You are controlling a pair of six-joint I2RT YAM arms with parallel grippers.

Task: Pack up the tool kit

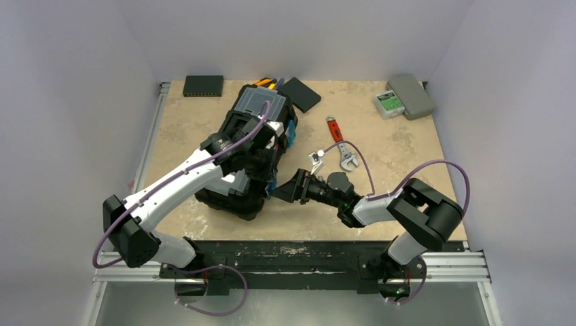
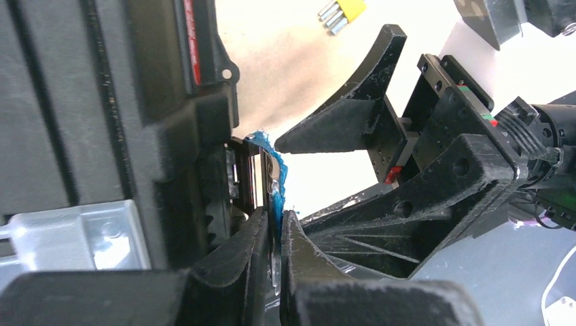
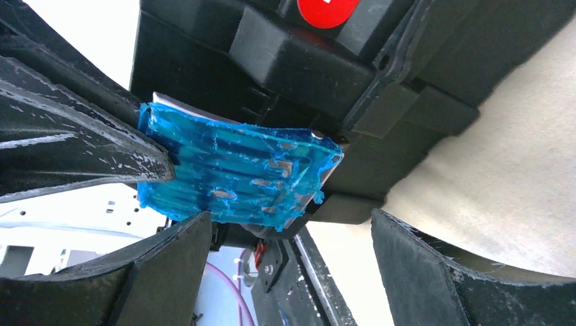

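Observation:
The large black tool box [image 1: 231, 182] stands lid up at the left of the table. On its side a latch covered in blue tape [image 3: 238, 170] sticks out from the wall. My left gripper is shut on the edge of this blue latch, its fingertips [image 3: 159, 166] pressed against one end in the right wrist view. From the right, my right gripper [image 1: 282, 193] reaches to the same latch, part open. In the right wrist view its fingers [image 3: 180, 261] stand wide apart below the latch, which is not gripped between them.
An adjustable wrench [image 1: 342, 144] with a red handle lies to the right of the box. Farther off are a grey case [image 1: 411, 96], a green-filled clear box [image 1: 388, 104], a black flat item [image 1: 299, 94] and a dark box [image 1: 203, 86]. The right table is mostly free.

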